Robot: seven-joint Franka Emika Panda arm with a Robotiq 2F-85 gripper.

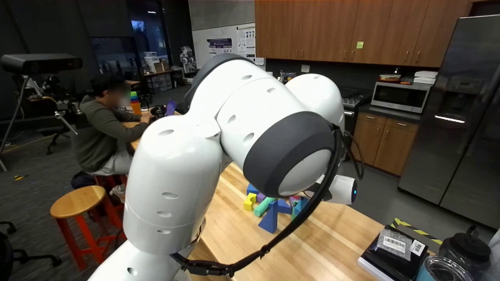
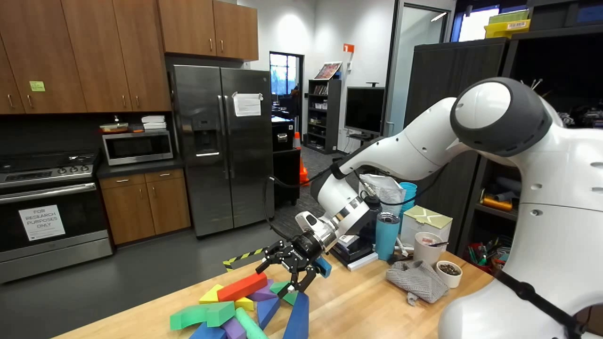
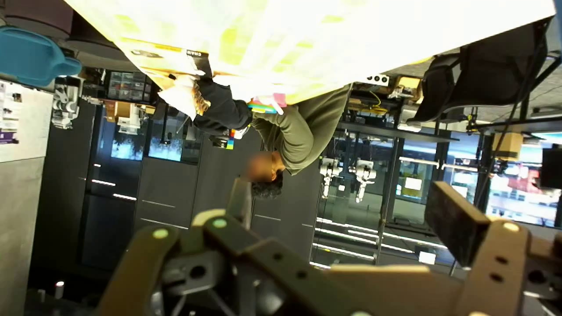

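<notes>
My gripper (image 2: 277, 280) is open and tilted over the right side of a heap of coloured blocks, with nothing visible between its fingers. The heap includes a red block (image 2: 243, 287), a green block (image 2: 192, 317), a green cylinder (image 2: 248, 324), a purple block (image 2: 262, 291) and a tall blue wedge (image 2: 297, 318). Whether a fingertip touches a block, I cannot tell. In the wrist view the two fingers (image 3: 455, 224) stand wide apart; no block shows there. The arm hides part of the heap in exterior view 1, where a yellow block (image 1: 250, 201) remains visible.
A blue tumbler (image 2: 387, 236), a white cup (image 2: 428, 248), a small bowl (image 2: 449, 274) and a grey cloth (image 2: 419, 279) occupy the table's right side. A black box (image 1: 396, 250) lies near its edge. Bare wood surrounds the heap. A person (image 1: 105, 126) sits at the far end.
</notes>
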